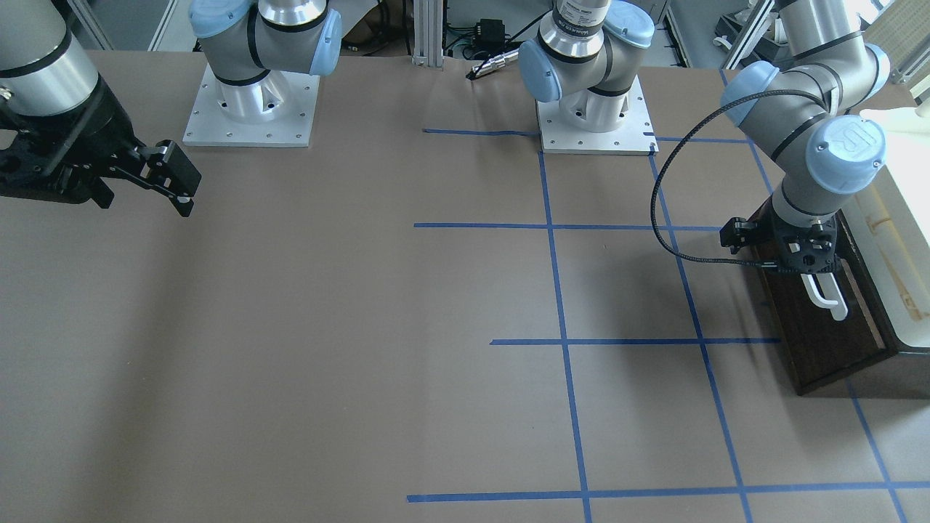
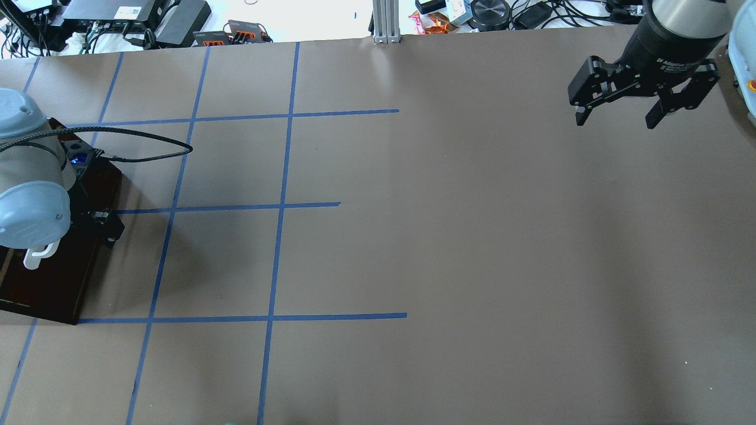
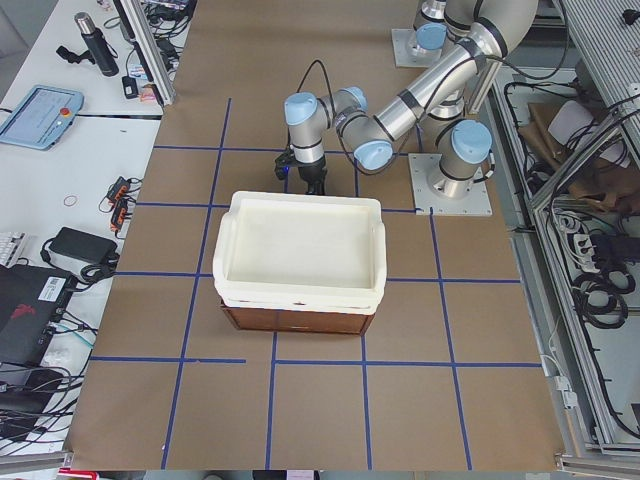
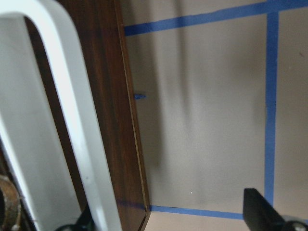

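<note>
A dark wooden box (image 1: pixel 833 357) with a cream tray (image 3: pixel 300 255) on top stands on the taped table, at the right of the front view and far left of the top view. My gripper (image 1: pixel 776 244) is against its side at a white handle (image 1: pixel 826 301). In the left wrist view the white handle (image 4: pixel 72 96) fills the left side, with one finger behind its lower end and the other finger (image 4: pixel 260 214) at lower right over the table. Whether the gripper is open or grips the handle is hard to make out.
Other robot arms stand nearby, one black gripper (image 2: pixel 638 85) hanging at the top view's upper right and arm bases (image 1: pixel 597 131) at the back. The middle of the table (image 1: pixel 366 288) is bare.
</note>
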